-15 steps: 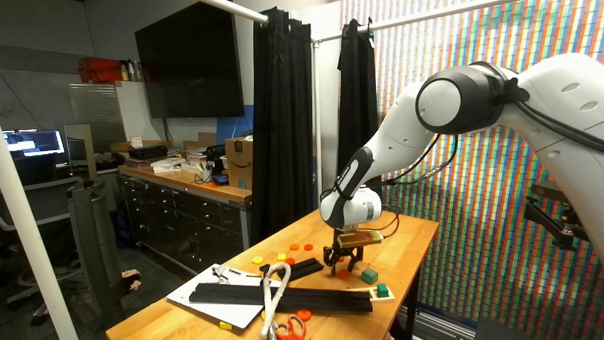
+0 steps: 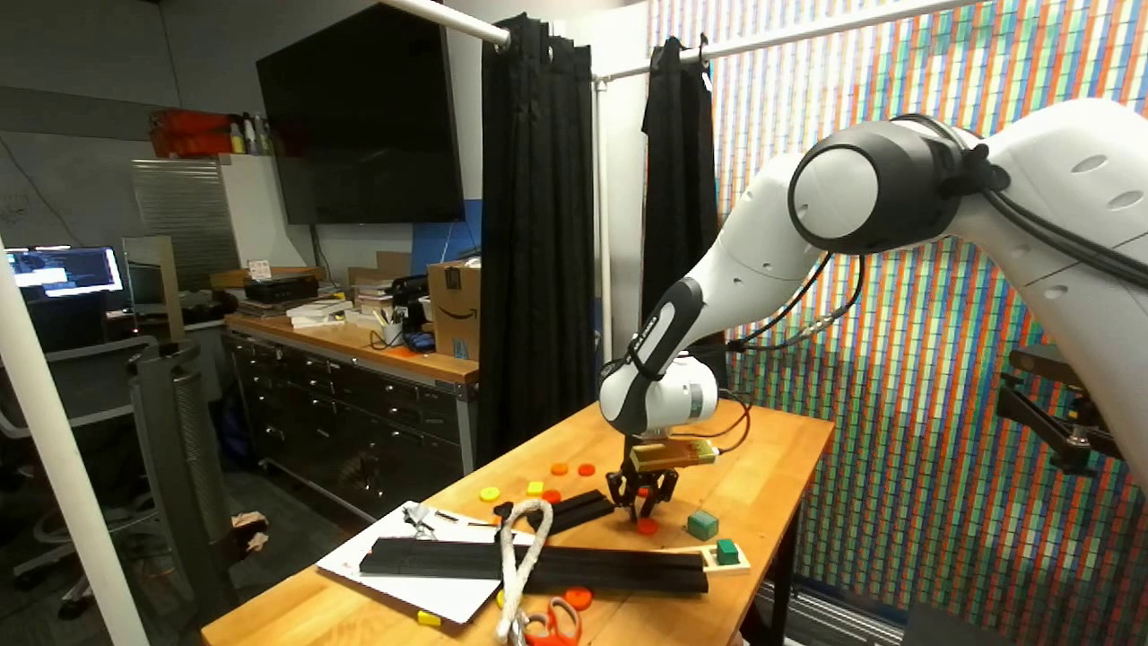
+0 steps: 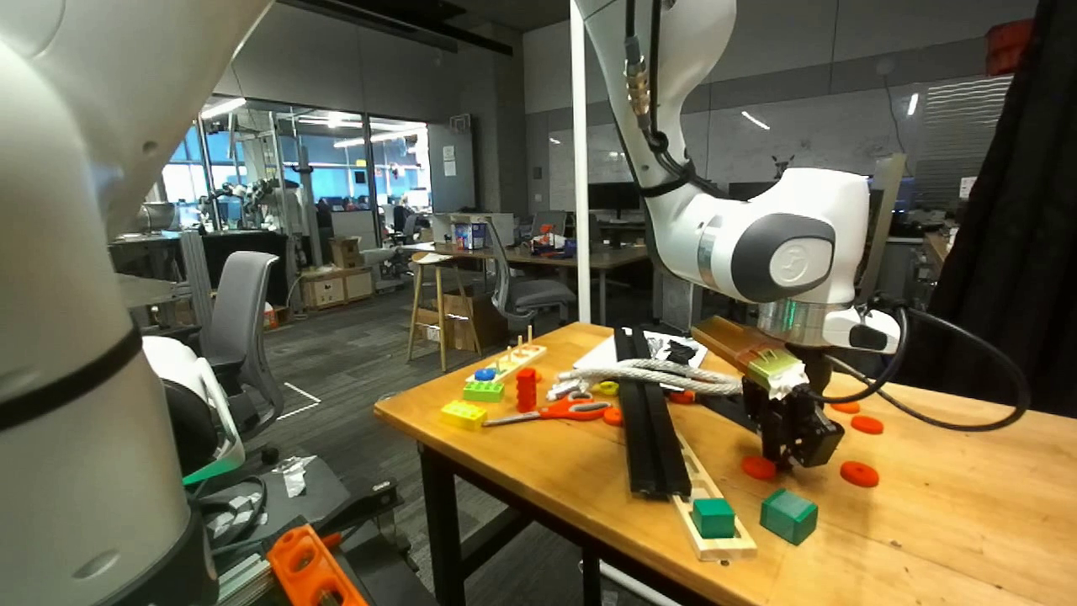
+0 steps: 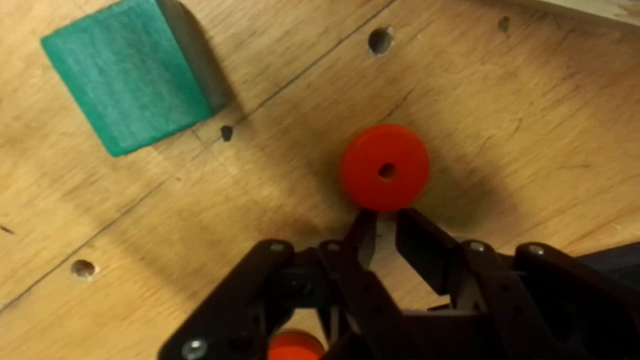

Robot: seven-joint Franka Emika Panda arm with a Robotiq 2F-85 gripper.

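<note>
A round red disc (image 4: pixel 393 147) with a small centre hole lies flat on the wooden table, just ahead of my fingertips in the wrist view. My gripper points down, its black fingers (image 4: pixel 414 237) partly open with a narrow strip of table showing between them. The tips meet the disc's near edge in that view; whether they touch it I cannot tell. From the second exterior view, the disc (image 3: pixel 759 466) appears beside the gripper (image 3: pixel 793 459). A green cube (image 4: pixel 129 75) rests a short way off.
Another red disc (image 3: pixel 859 474) lies close by, partly hidden under the gripper in the wrist view. A wooden tray (image 3: pixel 722 549) with a smaller green block (image 3: pixel 713 517) stands near the table edge. Black rails (image 3: pixel 651 424), rope (image 3: pixel 687 379) and scissors (image 3: pixel 565 409) crowd one side.
The gripper has shifted slightly left in the first exterior view, and its fingers have drawn closer together. The red disc beneath sits slightly left and nearer the camera than before.
</note>
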